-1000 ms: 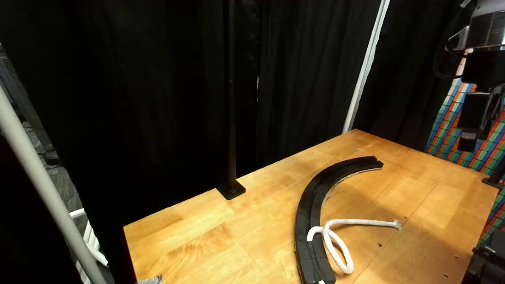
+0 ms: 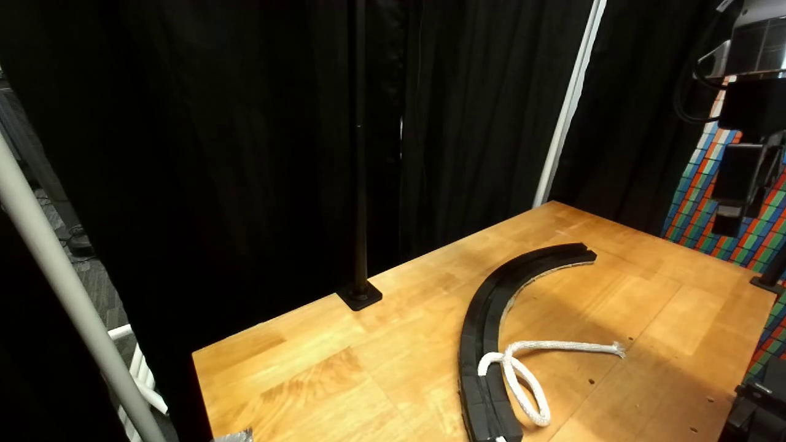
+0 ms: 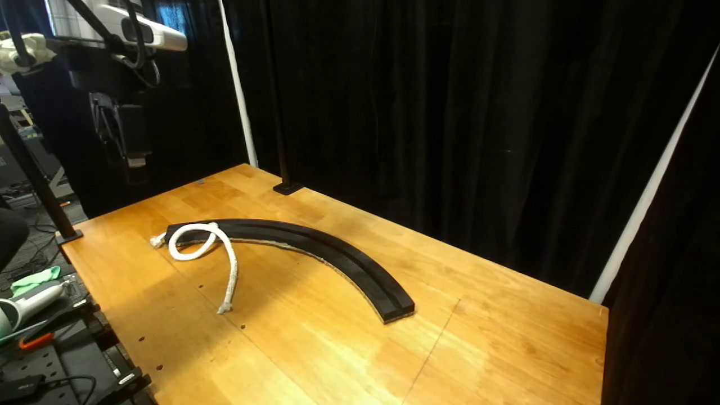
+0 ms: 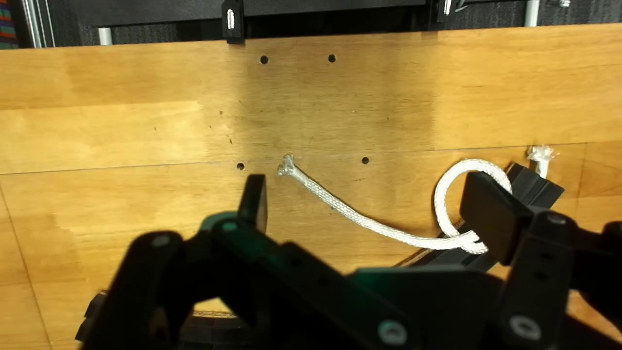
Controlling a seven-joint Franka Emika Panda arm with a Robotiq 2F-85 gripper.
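Observation:
A white braided rope (image 2: 565,345) lies with one loop across a curved black track (image 2: 479,317) that has a groove along its top. One frayed end rests on the bare wood; the other frayed tip (image 3: 158,240) shows at the track's near end, and the stretch between seems to sit in the groove. High above the table hangs my gripper, its fingers (image 4: 488,213) wide apart and nothing between them. The right finger hides part of the loop in the wrist view. Rope and track are well below the gripper, untouched.
The wooden table (image 3: 526,317) is mostly bare around the track. Black posts stand at its edges, one with a square foot (image 2: 359,294). A silvery scrap (image 2: 236,436) shows at the table's edge in exterior view 1. Dark curtains hang behind.

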